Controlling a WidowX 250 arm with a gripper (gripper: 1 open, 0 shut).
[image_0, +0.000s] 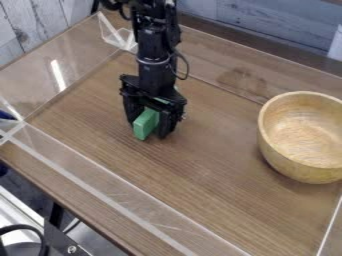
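Observation:
The black robot gripper (152, 106) is low over the middle of the wooden table, its fingers around and over a green block (144, 126). Part of the block shows below and between the dark fingers; whether they are closed on it is hard to tell. The arm rises from the gripper toward the top of the view.
A large tan wooden bowl (302, 140) stands at the right. The table (174, 200) is clear in front and to the left. A white wall runs along the back right, and clear plastic material shows at the upper left.

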